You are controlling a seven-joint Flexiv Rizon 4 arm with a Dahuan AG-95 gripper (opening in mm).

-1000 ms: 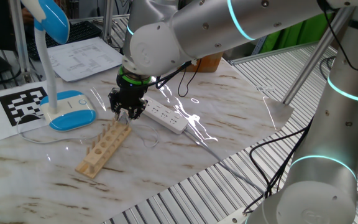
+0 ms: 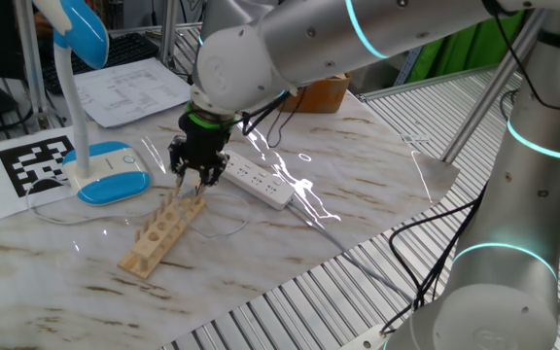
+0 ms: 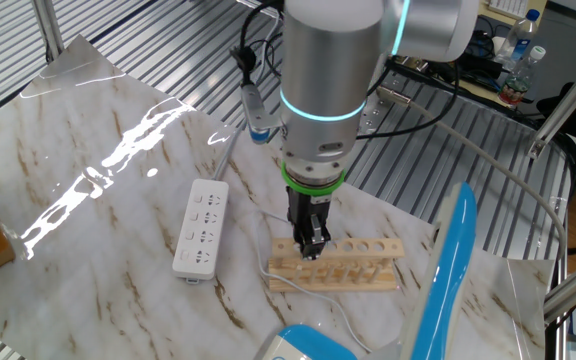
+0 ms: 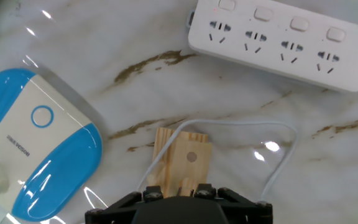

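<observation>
A wooden rack with a row of round holes and short pegs [image 2: 163,236] lies on the marble-patterned table. My gripper [image 2: 191,188] points down over the rack's far end, near the power strip. Its fingertips stand apart on either side of the wood, and no held object can be made out. From the opposite side, the gripper [image 3: 312,254] is at the left part of the rack [image 3: 378,247]. In the wrist view, the rack's end [image 4: 188,155] shows ahead of the gripper; the rest is hidden beneath the black gripper body.
A white power strip [image 3: 201,230] lies close to the rack. The blue-and-white lamp base [image 2: 108,175] stands on the other side, its thin white cable [image 4: 235,122] crossing the rack's end. A cardboard box [image 2: 324,94] sits farther back. Bare tabletop surrounds the rack's near end.
My gripper has shifted only slightly over the rack's far end, and its fingertips look a little farther apart. The rack, lamp and power strip have stayed in place.
</observation>
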